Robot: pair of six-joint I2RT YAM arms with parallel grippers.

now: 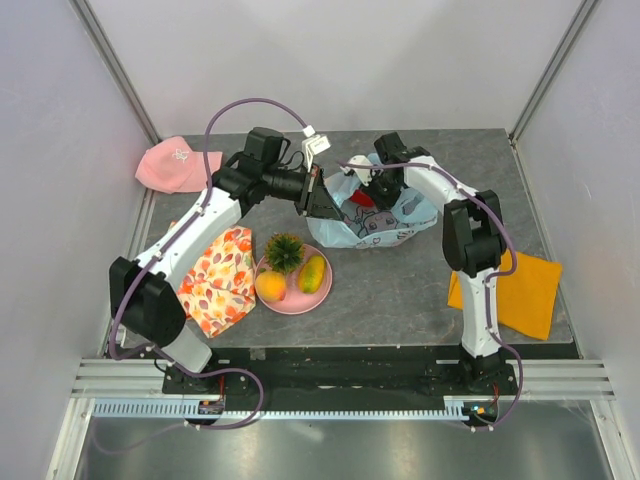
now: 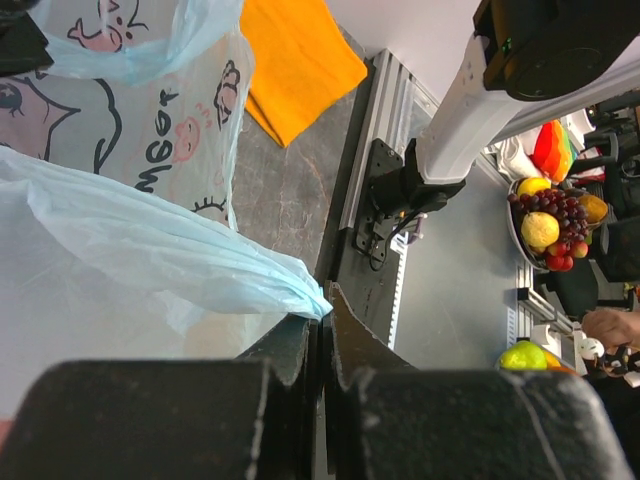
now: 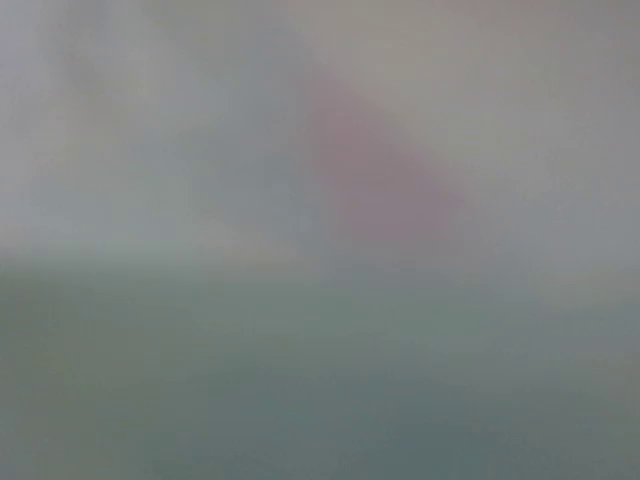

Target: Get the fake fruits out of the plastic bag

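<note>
The pale blue plastic bag (image 1: 378, 240) lies mouth-up at the back middle of the table, printed with cartoon drawings. My left gripper (image 1: 336, 213) is shut on its left edge; the left wrist view shows the bag's film (image 2: 255, 282) bunched between the fingertips. Inside the bag a red fruit (image 1: 361, 198) shows in part. My right gripper (image 1: 382, 200) reaches down into the bag beside it, and how its fingers stand cannot be made out. Everything in the right wrist view is a blur with a pinkish patch. An orange (image 1: 270, 286), a yellow-green mango (image 1: 312, 274) and a pineapple (image 1: 284, 252) rest on a pink plate (image 1: 292, 306).
A patterned orange-and-white cloth (image 1: 222, 280) lies left of the plate, with a pink cloth (image 1: 178, 166) behind it. An orange cloth (image 1: 528, 296) covers the right front. Bare table (image 1: 390, 300) stretches between plate and orange cloth.
</note>
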